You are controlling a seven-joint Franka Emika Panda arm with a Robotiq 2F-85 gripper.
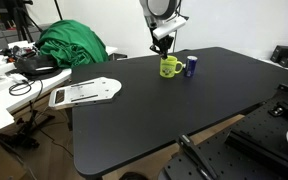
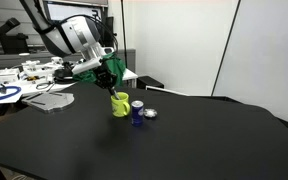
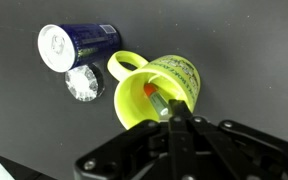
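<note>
A yellow-green mug (image 1: 170,67) stands on the black table, its handle towards a blue can. The wrist view looks down into the mug (image 3: 132,105), where a small object (image 3: 155,98) with a red end and a pale grey-green body lies. My gripper is over the mug's opening, its fingers together, and nothing clear shows between them. In exterior view 2 the fingertips (image 2: 113,92) are at the mug's rim; how far they reach inside is hard to tell.
The blue can (image 3: 79,45) is close beside the mug's handle. Next to the can sits a small silver, crumpled-looking item (image 3: 82,83). A white tray-like piece (image 1: 85,92) lies at the table's left edge. The near part of the table is clear.
</note>
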